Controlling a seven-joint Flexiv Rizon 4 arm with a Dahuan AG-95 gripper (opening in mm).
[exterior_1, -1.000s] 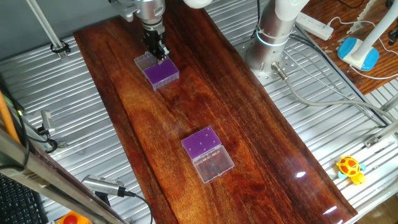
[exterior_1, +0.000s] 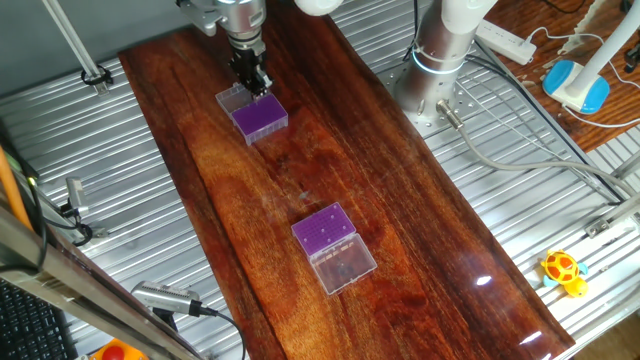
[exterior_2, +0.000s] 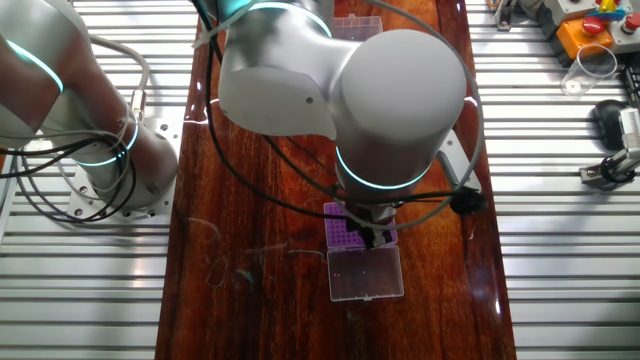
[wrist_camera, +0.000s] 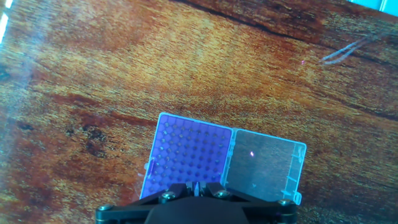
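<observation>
A purple-topped tip box (exterior_1: 260, 117) with its clear lid (exterior_1: 233, 98) folded open sits toward the far end of the wooden table. My gripper (exterior_1: 259, 92) is right over it, pointing down near the seam between rack and lid. In the wrist view the rack (wrist_camera: 189, 149) shows rows of holes, and the clear lid (wrist_camera: 261, 162) lies to its right. The gripper covers the box's near edge there. Its fingertips look drawn together; whether anything thin sits between them is unclear. Exterior view 2 shows the same rack (exterior_2: 342, 234) partly behind the gripper (exterior_2: 374, 238).
A second open box, with a purple rack (exterior_1: 323, 228) and clear lid (exterior_1: 343, 264), lies nearer the middle of the table. A few small marks show on its rack. Bare wood (exterior_1: 285, 180) separates the two boxes. A toy turtle (exterior_1: 563, 268) sits off the table.
</observation>
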